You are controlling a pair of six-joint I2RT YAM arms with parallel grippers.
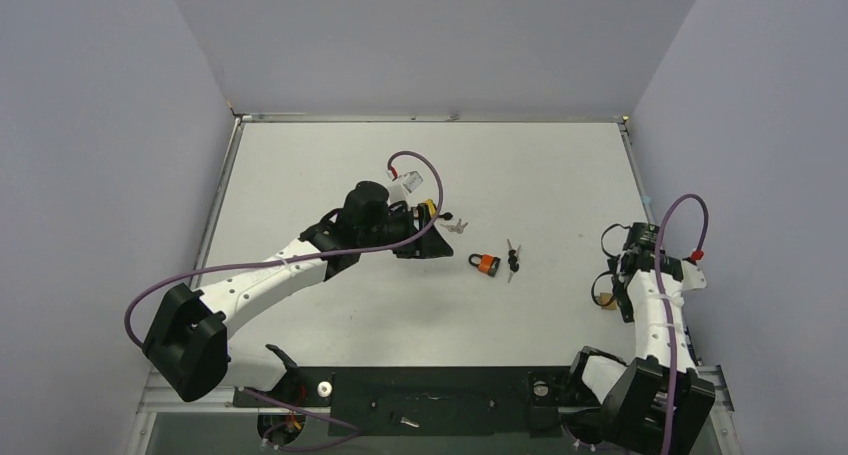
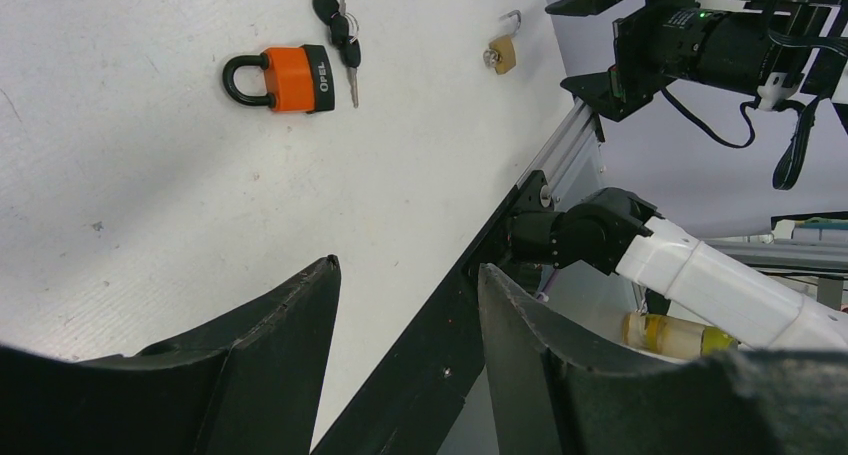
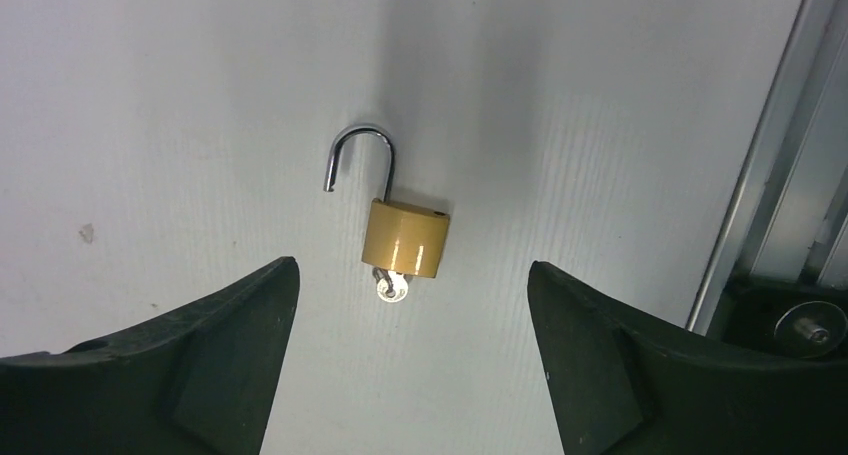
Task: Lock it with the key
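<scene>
In the right wrist view a brass padlock (image 3: pixel 405 239) lies flat on the table, its shackle (image 3: pixel 368 130) sprung open. A key (image 3: pixel 391 286) sits at its bottom end. My right gripper hangs above the padlock with its fingers spread wide to either side and empty. From above, the padlock (image 1: pixel 608 301) is partly covered by that gripper. An orange padlock (image 2: pixel 296 79) with a black, closed shackle lies mid-table, and beside it is a bunch of black-headed keys (image 2: pixel 338 25). My left gripper is open over the table, nothing between its fingers.
Silvery keys (image 1: pixel 455 226) lie close to the left gripper. A metal rail (image 3: pixel 765 155) borders the table on the right, with the wall close behind it. The table's back half (image 1: pixel 500 165) is clear.
</scene>
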